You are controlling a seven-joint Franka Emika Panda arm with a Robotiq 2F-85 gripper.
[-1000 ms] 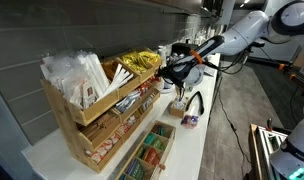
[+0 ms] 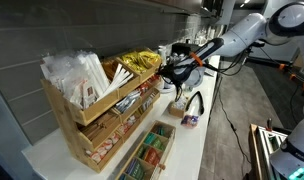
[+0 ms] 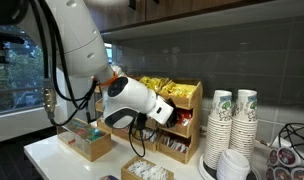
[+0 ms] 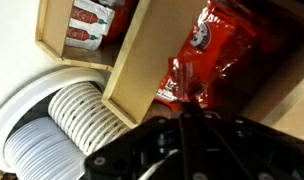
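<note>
Red packets (image 4: pixel 217 50) lie in a wooden compartment in the wrist view, one with a round black-and-white emblem. A crinkled, shiny packet edge (image 4: pixel 180 78) stands up just ahead of my gripper. My gripper is shut at the bottom of that view, and I cannot make out anything clearly gripped between its fingers. From exterior view 2, the white arm (image 3: pixel 132 100) reaches into the wooden shelf (image 3: pixel 187 103), hiding part of its front. Exterior view 1 has the gripper (image 2: pixel 172 80) small at the shelf's far end.
White stacked cups (image 4: pixel 82 115) stand close beside the compartment, with more cup stacks (image 3: pixel 218 130) right of the shelf. Bottle-print packets (image 4: pixel 87 22) fill a neighbouring compartment. A divided wooden tray (image 2: pixel 150 155) lies on the white table; bare tabletop (image 2: pixel 192 150) shows to its right.
</note>
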